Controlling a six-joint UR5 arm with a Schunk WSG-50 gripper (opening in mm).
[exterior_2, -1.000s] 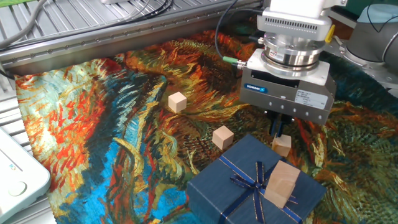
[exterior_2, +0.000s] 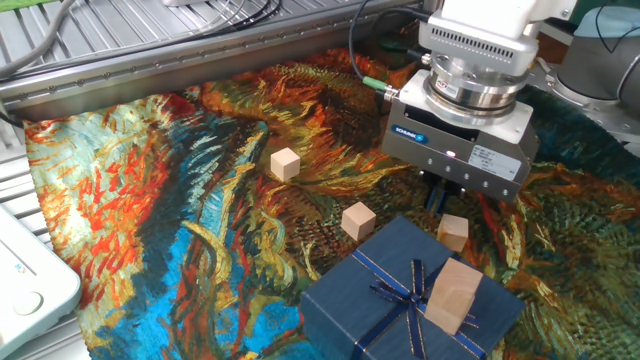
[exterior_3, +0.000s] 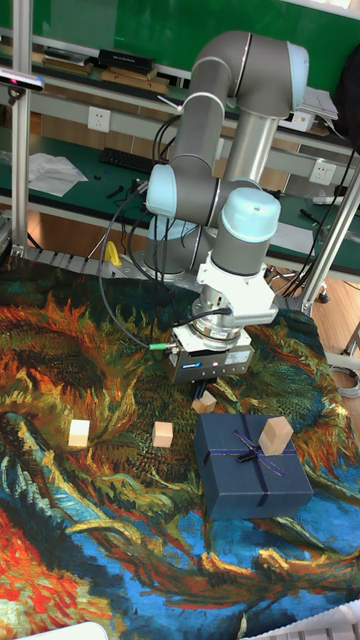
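Note:
My gripper (exterior_2: 437, 197) points down, its narrow dark fingers just above and beside a small wooden cube (exterior_2: 453, 233). In exterior view 3 that same cube (exterior_3: 203, 405) lies beneath the fingertips, at the back edge of the box. The fingers look close together, but whether they stand apart is unclear. A dark blue gift box (exterior_2: 345, 300) with a ribbon bow sits in front. On its lid stands a taller wooden block (exterior_2: 453, 297). Two more wooden cubes rest on the cloth, a nearer cube (exterior_2: 358, 221) and a farther cube (exterior_2: 285, 164).
A colourful painted cloth (exterior_2: 110, 200) covers the table, its left part clear of blocks. A metal rail (exterior_2: 150, 72) runs along one edge. At the left edge lies a white device (exterior_2: 35, 270). A cable loops beside the gripper.
The gripper has turned slightly, and its fingers have shifted a little left in exterior view 2, away from the nearby cube. The box and the blocks have stayed where they were.

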